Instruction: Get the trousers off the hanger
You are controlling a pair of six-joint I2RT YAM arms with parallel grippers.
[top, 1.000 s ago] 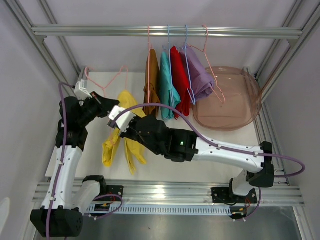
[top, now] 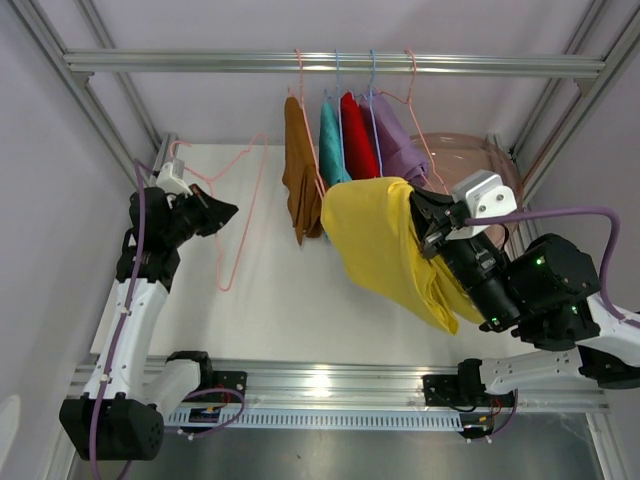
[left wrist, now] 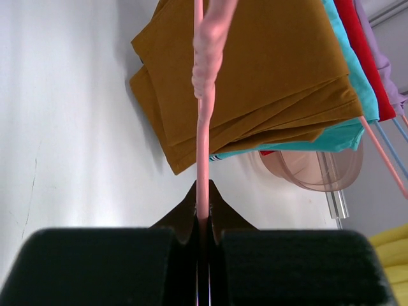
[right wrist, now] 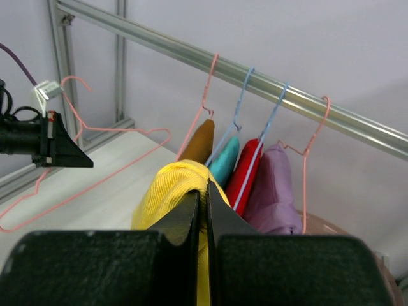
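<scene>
At the left, my left gripper [top: 214, 212] is shut on a pink hanger [left wrist: 203, 140], which carries no garment. My right gripper [top: 428, 222] is shut on the yellow trousers [top: 375, 260], which hang loose from it at the centre right, clear of that hanger. In the right wrist view their cloth [right wrist: 166, 197] runs up between the fingertips. Brown [top: 300, 175], teal [top: 332, 150], red [top: 358, 140] and purple [top: 395, 140] garments hang on hangers from the rail.
The metal rail [top: 200, 62] crosses the back. A translucent pink tray [top: 480, 160] lies at the back right, mostly behind my right arm and the trousers. The white board [top: 280, 320] is bare at the centre front and left.
The yellow trousers have moved right and up with my right gripper, away from the pink hanger. My left gripper has shifted only slightly, with the hanger in it.
</scene>
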